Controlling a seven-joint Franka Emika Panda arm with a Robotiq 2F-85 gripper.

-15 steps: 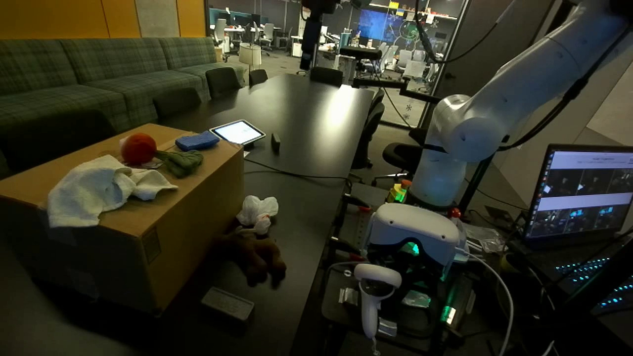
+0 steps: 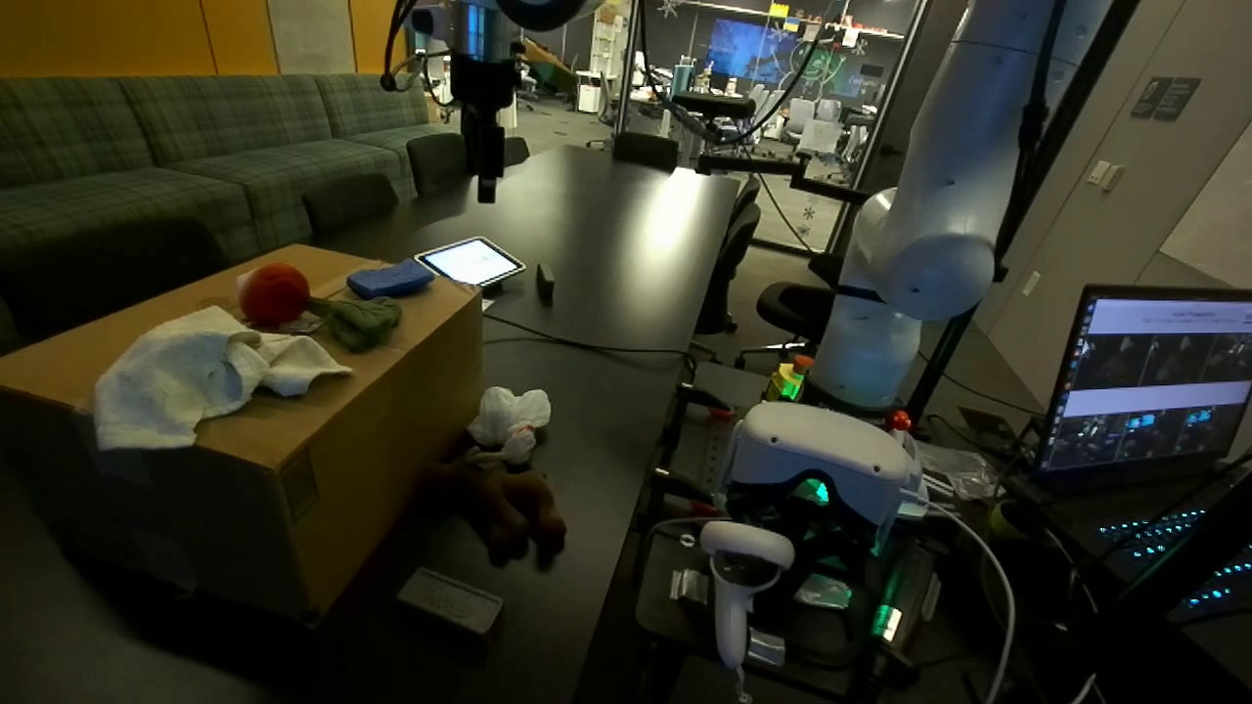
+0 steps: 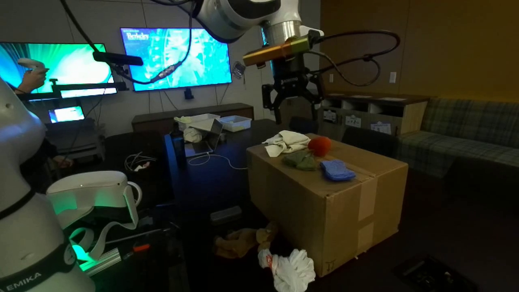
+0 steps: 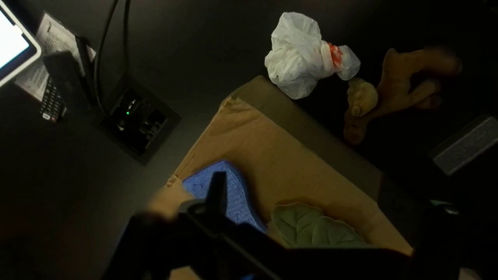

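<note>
My gripper (image 3: 297, 116) hangs open above the cardboard box (image 3: 292, 209), nothing between its fingers. In exterior view 1 the gripper (image 2: 484, 188) shows edge-on, high over the table. On the box top lie a blue cloth-like piece (image 3: 337, 170), a green leafy item (image 3: 300, 160), a red ball (image 3: 319, 146) and a white cloth (image 3: 288, 141). From the wrist, one dark finger (image 4: 217, 190) covers part of the blue piece (image 4: 200, 182), and the green leaves (image 4: 310, 226) are partly hidden by the gripper's body. The red ball and white cloth cannot be made out there.
Beside the box on the dark table lie a white plastic bag (image 4: 296, 56), a brown plush toy (image 4: 397, 84) and a grey block (image 4: 467, 145). A tablet (image 2: 471, 260) rests beyond the box. A headset (image 2: 822, 463) and controller (image 2: 741, 587) occupy the side stand.
The arm has swung in exterior view 1. My gripper has moved left and lower, closer to the box. Objects on the box and table stay where they were.
</note>
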